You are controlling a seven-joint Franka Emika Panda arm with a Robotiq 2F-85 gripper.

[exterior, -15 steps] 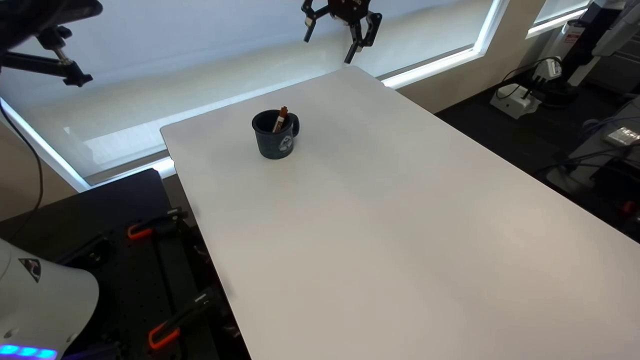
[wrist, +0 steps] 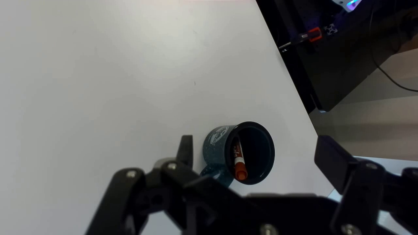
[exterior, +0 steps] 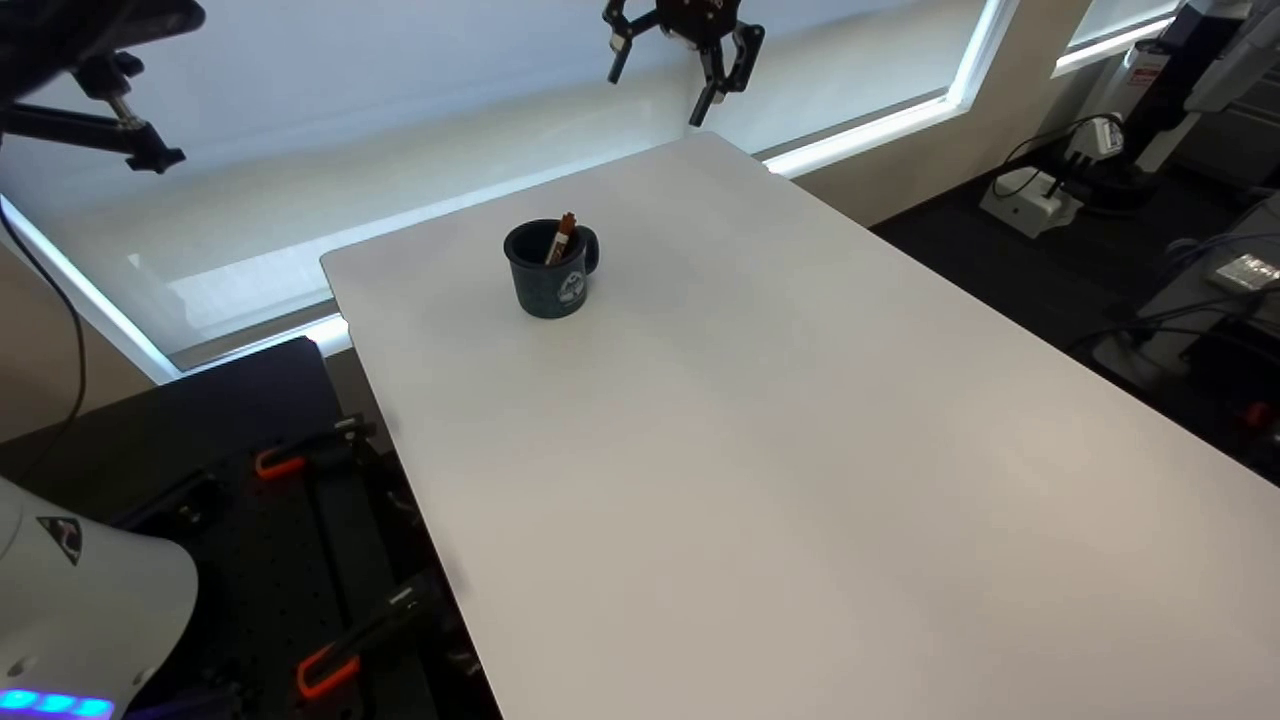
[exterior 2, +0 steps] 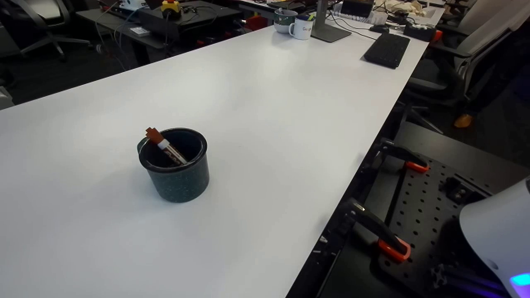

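Observation:
A dark speckled mug (exterior: 548, 288) stands upright near the far left corner of the white table, its handle pointing right in exterior view 1. Inside it leans a marker (exterior 2: 169, 149) with a brown-orange cap sticking up past the rim. From the wrist camera the marker (wrist: 239, 160) lies against the inner wall of the mug (wrist: 216, 147). My gripper (exterior: 654, 101) hangs high above the table's far end, well apart from the mug. Its fingers are spread wide in the wrist view, the gripper open with nothing between them.
Most of the white table (exterior: 816, 456) is bare. At its far end in exterior view 2 are a white mug (exterior 2: 301, 29), a green mug (exterior 2: 284, 20), a monitor stand and a keyboard (exterior 2: 387, 49). Orange-tipped clamps (exterior 2: 395, 250) grip the black stand's edge beside the robot base.

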